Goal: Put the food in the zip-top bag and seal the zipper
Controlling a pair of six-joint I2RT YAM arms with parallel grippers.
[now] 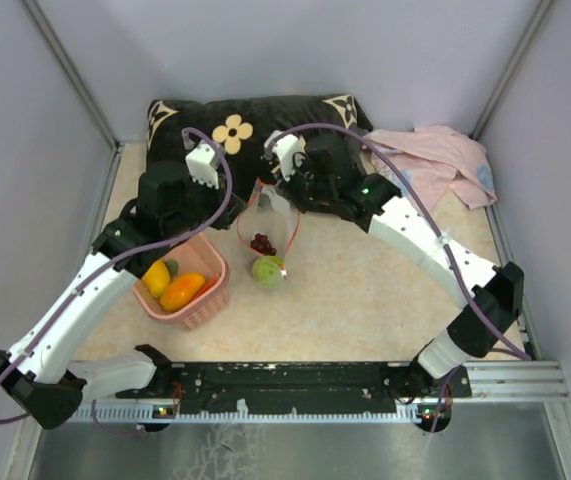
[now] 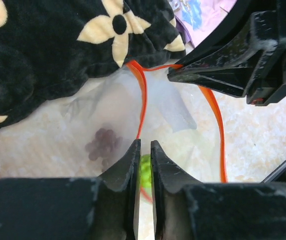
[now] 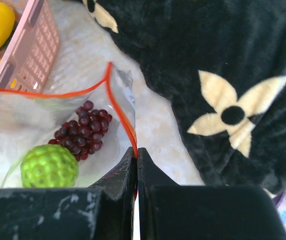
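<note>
A clear zip top bag (image 1: 277, 228) with an orange-red rim hangs with its mouth spread. Dark red grapes (image 3: 85, 131) and a bumpy green fruit (image 3: 49, 166) are within it. On one stretch of the bag's rim, my right gripper is shut, the orange strip (image 3: 117, 107) running down between its fingertips. To the left of the mouth is my left gripper, its fingers a narrow gap apart. Nothing is held in that gap; the green fruit shows beyond it. A free side of the orange rim (image 2: 218, 120) curves down at the right.
A pink basket (image 1: 223, 290) holding an orange vegetable (image 1: 181, 291) and a yellow one stands below the left arm. The dark flowered cushion (image 1: 255, 115) lies behind the bag. A pink cloth (image 1: 435, 160) is at back right. Front right table is clear.
</note>
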